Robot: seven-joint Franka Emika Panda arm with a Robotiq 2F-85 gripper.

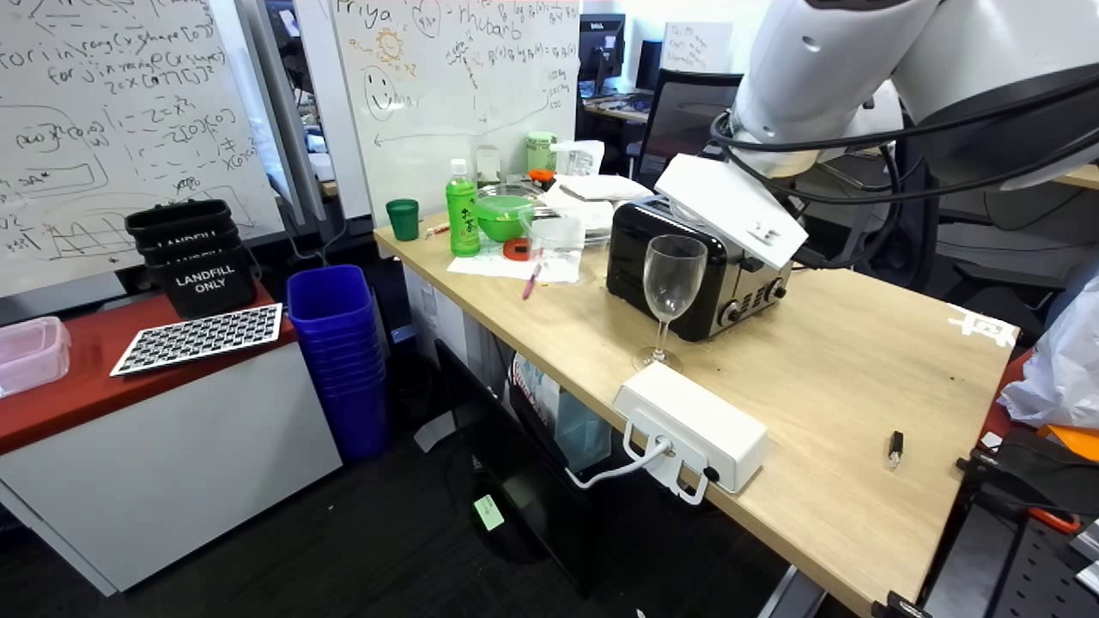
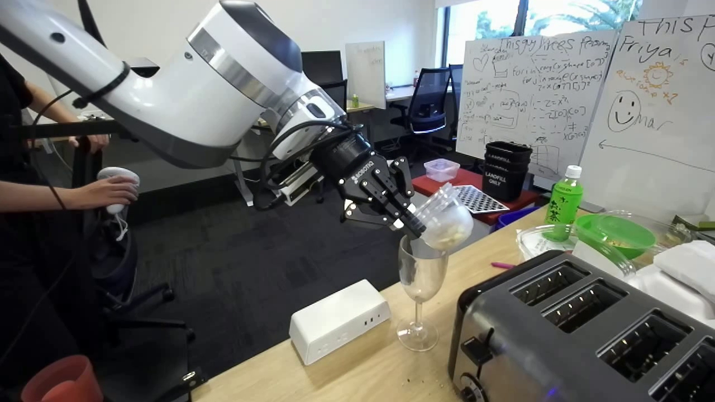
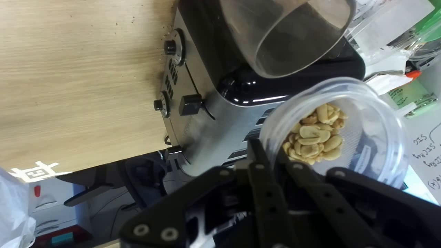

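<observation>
A clear plastic cup [image 2: 447,221] is held tilted in the air, its rim pinched by my gripper [image 2: 416,224], which is shut on it. Peanuts [image 3: 316,136] lie inside the cup, gathered to one side. A clear wine glass [image 2: 422,271] stands upright on the table, and in the second exterior view the cup appears just above its rim. Through the wrist view, the glass [image 3: 289,41] looks empty, its bowl beside the cup's rim. My gripper's fingers [image 3: 259,161] show dark at the near side of the cup. In the first exterior view a white mount [image 1: 731,211] hides the gripper.
A black and silver toaster [image 1: 670,263] stands close behind the glass. A white power box [image 1: 692,422] sits at the table's edge in front of it. A green bottle [image 1: 463,211] and green bowl [image 1: 502,220] are farther back. The table's right side is mostly clear.
</observation>
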